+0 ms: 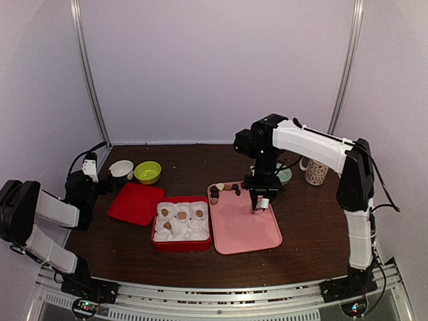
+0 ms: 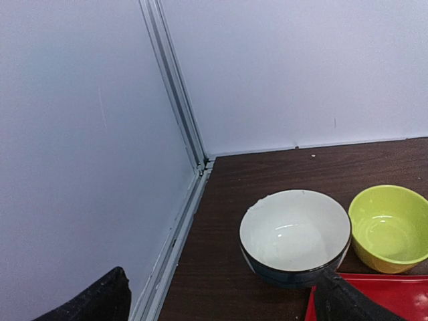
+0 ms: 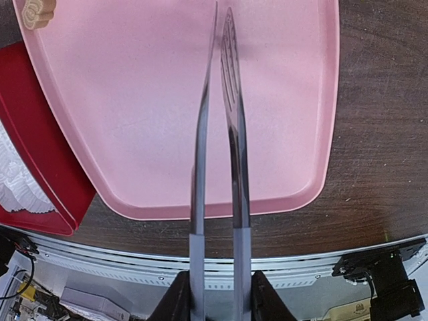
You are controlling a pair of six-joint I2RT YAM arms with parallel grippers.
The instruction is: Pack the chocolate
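Observation:
My right gripper is shut on metal tongs (image 3: 238,174), whose tips hang over the pink tray (image 1: 245,235) with nothing seen between them. Chocolates (image 1: 214,194) lie along the tray's back-left; one light piece (image 3: 39,12) shows at the right wrist view's top-left. Left of the tray, a red box (image 1: 180,245) holds white paper cups with several light pieces (image 1: 182,215) in them. My left gripper stands open and empty at the far left, facing the bowls.
A red lid (image 1: 134,204) lies left of the box. A white bowl (image 2: 294,234) and green bowl (image 2: 388,227) stand behind it. A patterned mug (image 1: 315,174) is at back right, a pale bowl (image 1: 285,176) partly hidden behind the right arm. The front table strip is clear.

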